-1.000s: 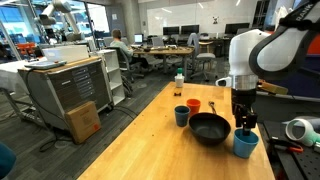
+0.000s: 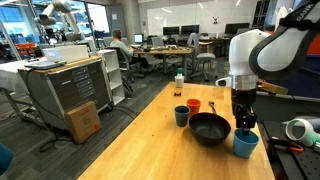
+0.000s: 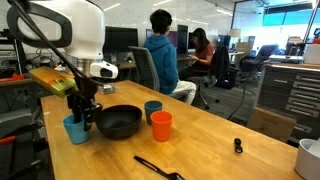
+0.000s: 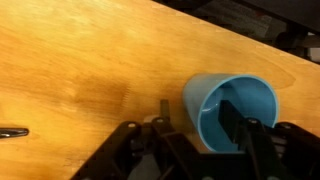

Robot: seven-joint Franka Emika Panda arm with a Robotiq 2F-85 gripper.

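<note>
A light blue cup [image 4: 207,100] stands upright on the wooden table, its near rim between my gripper's two fingers in the wrist view. One finger [image 4: 232,115] reaches inside the cup and the other is outside its wall. My gripper is part open, with room showing between the fingers and the rim. In the first exterior view the same blue cup [image 2: 245,145] is at the table's right edge, below the arm. The second exterior view shows the blue cup [image 3: 76,130] partly behind the gripper's fingers.
A black bowl [image 2: 210,127] sits right beside the blue cup. Farther back are a dark blue cup [image 2: 182,116] and an orange cup [image 2: 194,105]. A dark utensil [image 3: 158,168] and a small black item [image 3: 238,146] lie on the table. Its front left corner is clear.
</note>
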